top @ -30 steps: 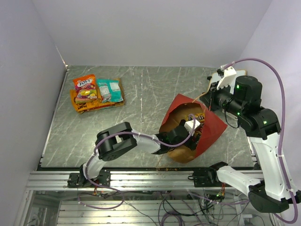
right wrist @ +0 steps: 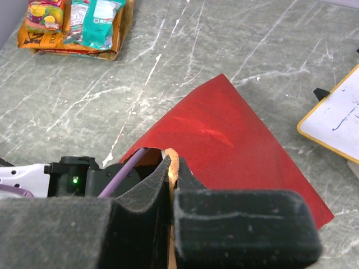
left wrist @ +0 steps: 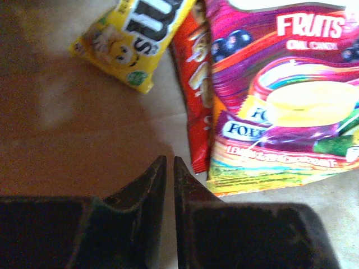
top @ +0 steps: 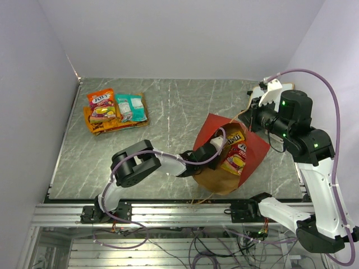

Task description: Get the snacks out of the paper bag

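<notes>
The red paper bag point(top: 259, 151) lies with its mouth open and its brown inside showing. Inside are a yellow M&M's pack point(left wrist: 140, 39), a colourful Fruits candy pack point(left wrist: 303, 73) and the red edge point(left wrist: 193, 106) of a pack between them. My left gripper reaches into the bag's mouth, its fingertips slightly apart with nothing visible between them. They point at the brown paper, left of the Fruits pack's lower corner. Over the bag's upper edge, my right gripper is shut on the tan cord handle point(right wrist: 173, 168).
At the far left lies a pile of snacks, with an orange Foxy-like pack point(top: 102, 105) and a teal pack point(top: 130, 107) on top. A small whiteboard point(right wrist: 336, 115) stands at the back right. Grey marbled table point(top: 168, 106) is clear between pile and bag.
My left gripper has drawn back to the left, leaving the candy packs more exposed. The bag has shifted and changed shape slightly. The right arm has stayed put.
</notes>
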